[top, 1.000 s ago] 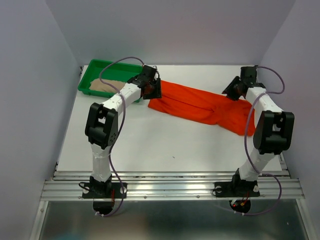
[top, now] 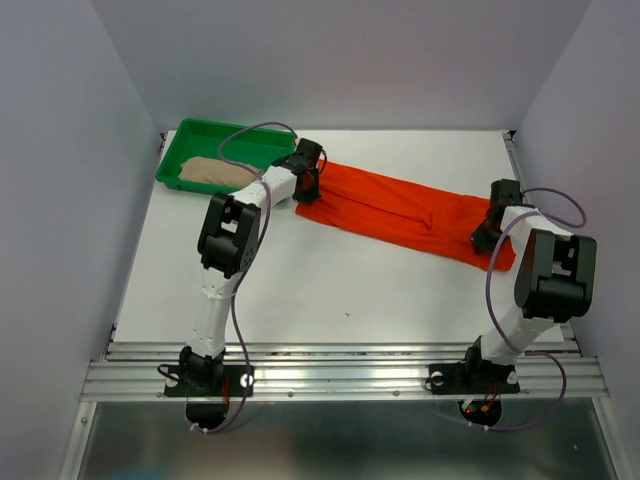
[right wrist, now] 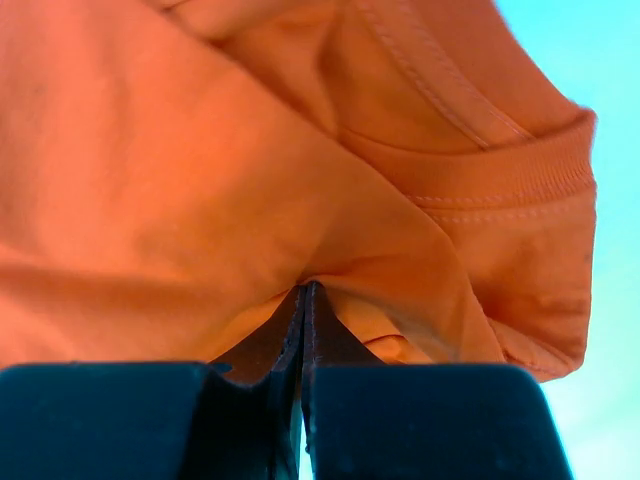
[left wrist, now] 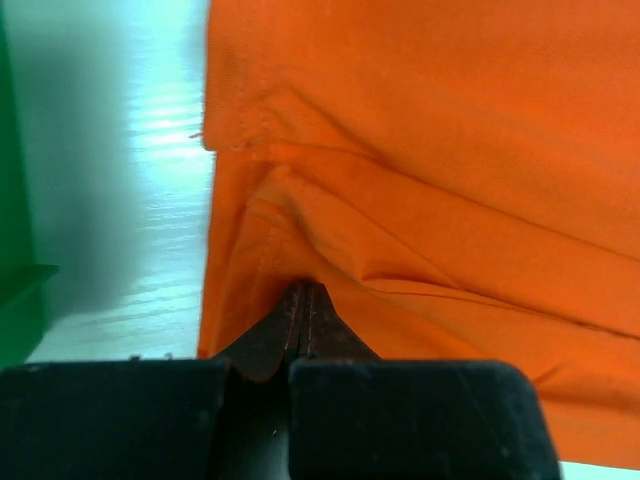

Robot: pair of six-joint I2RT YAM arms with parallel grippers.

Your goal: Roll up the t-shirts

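An orange-red t-shirt (top: pixel 385 205) lies folded into a long strip, slanting across the table from the back middle to the right. At its left end my left gripper points down onto the cloth, shut, its tips against a fold; no cloth clearly shows between them. My right gripper is likewise shut, low at the strip's right end. Its tips meet the cloth at a folded edge (right wrist: pixel 345 285), and whether they pinch any is hidden. In the top view both grippers partly cover the shirt's ends.
A green bin (top: pixel 215 132) stands at the back left, close to my left gripper, with a beige cloth bundle (top: pixel 215 172) in it. The white table (top: pixel 345 290) is bare in front of the shirt. Grey walls bound the back and sides.
Over the last second my right gripper came from the shirt's far edge toward its near right end. My left gripper shifted slightly at the left end. The shirt's right end has changed shape a little.
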